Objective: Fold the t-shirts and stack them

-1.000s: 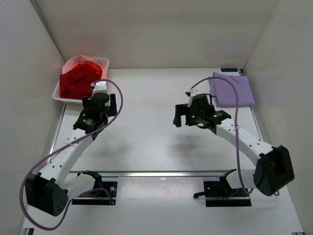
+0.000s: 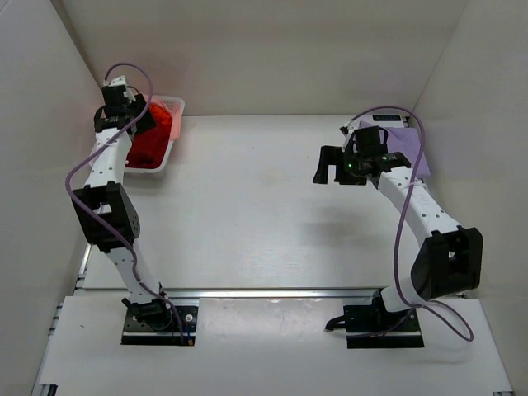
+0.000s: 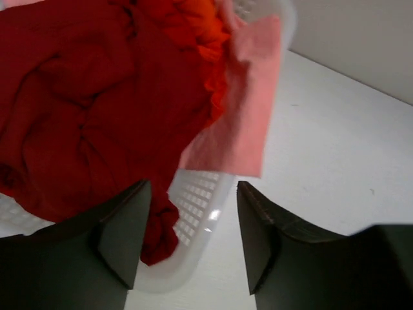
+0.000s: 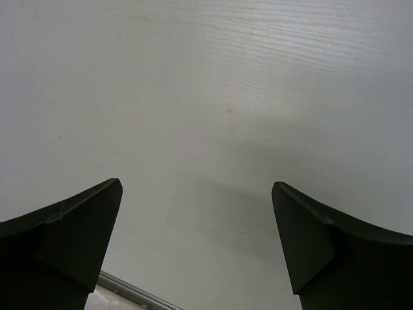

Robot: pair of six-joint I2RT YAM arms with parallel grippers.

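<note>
Crumpled shirts fill a white basket [image 2: 180,106] at the back left: a dark red shirt [image 3: 122,97], an orange-red one [image 3: 197,26] and a pink one [image 3: 248,97] draped over the rim. My left gripper hovers over the basket's side, fingers apart, with no cloth caught between them; the basket edge shows beyond the gap. A folded purple shirt [image 2: 404,144] lies flat at the back right, partly covered by my right arm. Above bare table, my right gripper stands open and empty.
The middle of the white table [image 2: 247,198] is clear. Walls close in at the left, right and back. A metal rail [image 2: 264,293] runs along the front edge.
My left arm has swung left and farther back, from beside the basket to over it. The right gripper has shifted right and slightly back, toward the purple shirt.
</note>
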